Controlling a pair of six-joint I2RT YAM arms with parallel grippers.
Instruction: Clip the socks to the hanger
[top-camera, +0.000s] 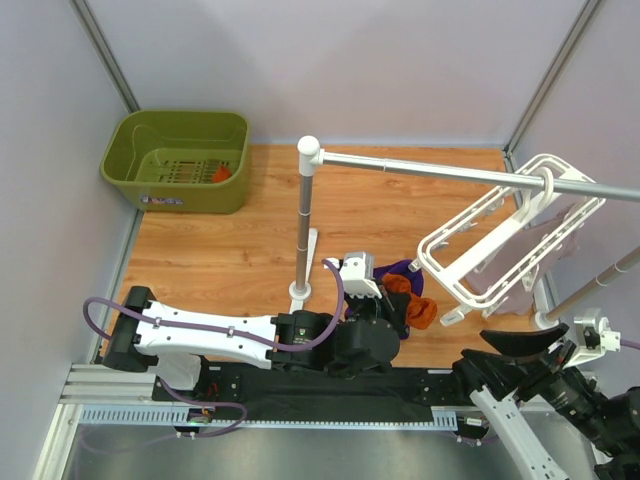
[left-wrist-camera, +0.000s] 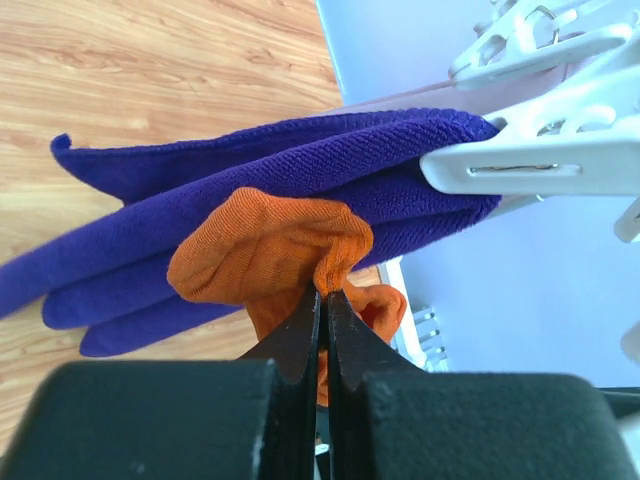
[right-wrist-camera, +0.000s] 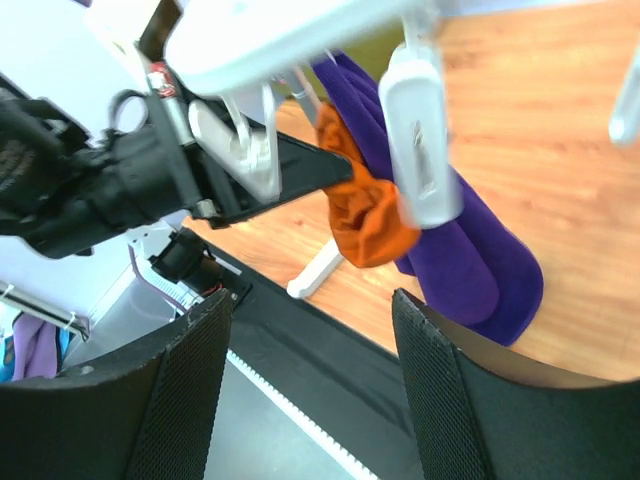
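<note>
The white clip hanger (top-camera: 510, 235) hangs from the rail at the right. A purple sock (left-wrist-camera: 350, 160) is caught at its upper end by a white hanger clip (left-wrist-camera: 505, 165). In front of it, an orange sock (left-wrist-camera: 265, 245) is pinched at its edge by my left gripper, whose fingers are closed together. A white clip (right-wrist-camera: 420, 145) hangs close to the orange sock (right-wrist-camera: 370, 225) in the right wrist view; I cannot tell whether it touches the cloth. My right gripper stands open and empty, below and to the right of the hanger.
A green basket (top-camera: 175, 205) with a small orange item (top-camera: 221, 174) inside stands at the back left. The rail (top-camera: 420, 168) crosses above the table from an upright post (top-camera: 304, 235). Bare wooden table (top-camera: 220, 265) lies left of the post.
</note>
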